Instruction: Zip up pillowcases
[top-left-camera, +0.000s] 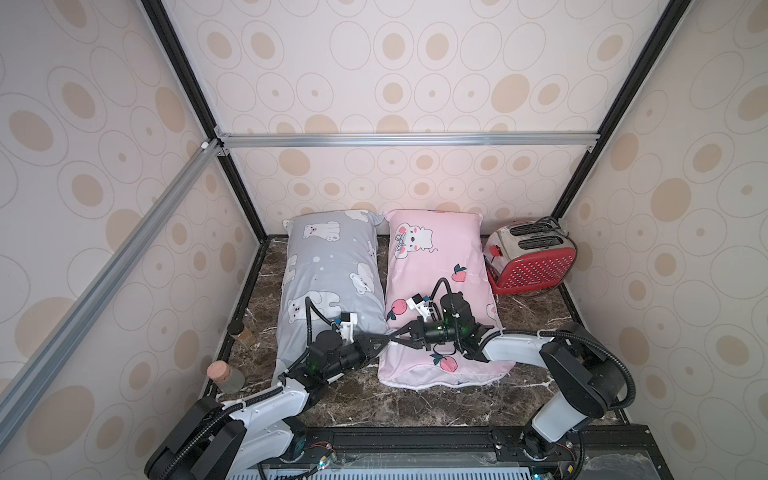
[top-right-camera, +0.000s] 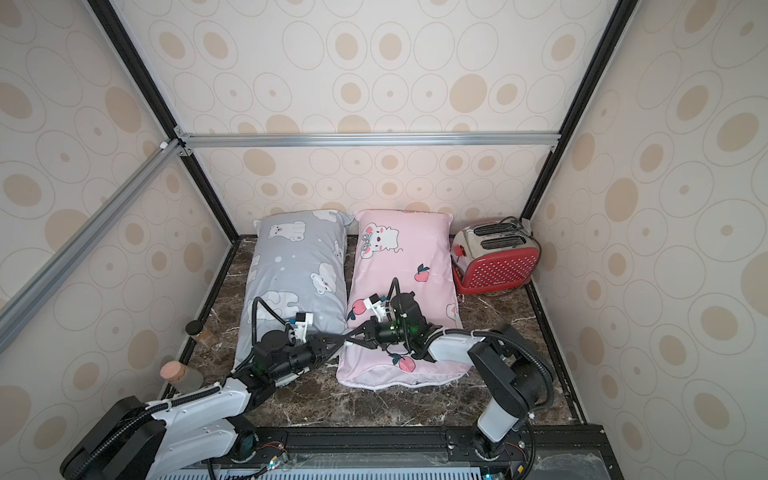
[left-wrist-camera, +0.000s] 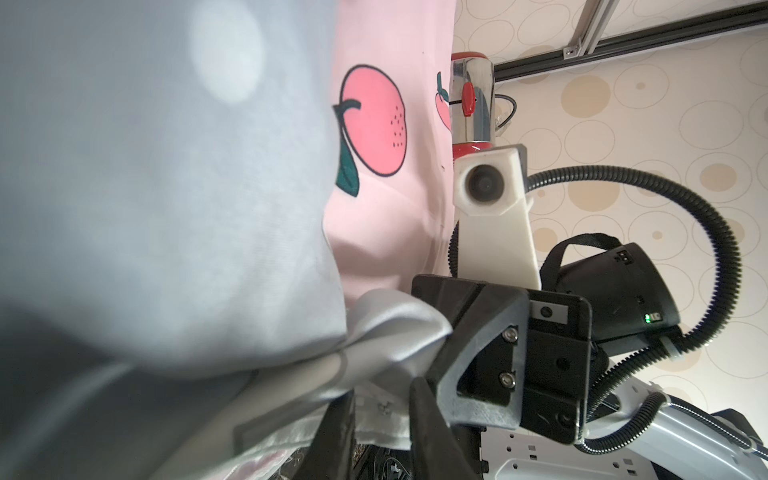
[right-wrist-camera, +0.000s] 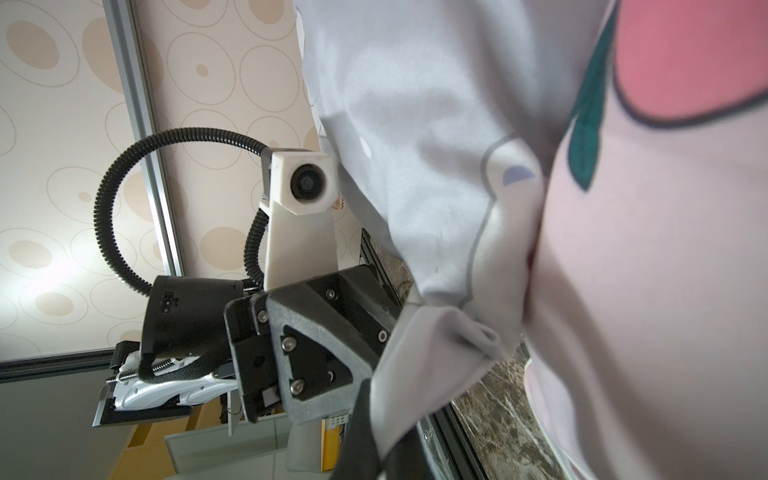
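Observation:
The grey bear-print pillowcase (top-left-camera: 328, 264) lies at left, beside the pink pillowcase (top-left-camera: 436, 272) with mouse and fruit prints. My two grippers meet at the grey case's right front corner. In the left wrist view, my left gripper has its fingers apart, with the pale hem (left-wrist-camera: 380, 420) of the grey case showing in the gap; whether it touches them I cannot tell. In the right wrist view, my right gripper is shut on the folded grey corner (right-wrist-camera: 420, 376), which narrows down between its fingertips. No zipper pull can be made out.
A red toaster (top-left-camera: 532, 260) stands at the right, beyond the pink case. Two small jars, one dark-lidded (top-left-camera: 240, 332) and one cork-topped (top-left-camera: 225, 376), stand along the left edge. Marble surface (top-left-camera: 352, 408) is bare along the front.

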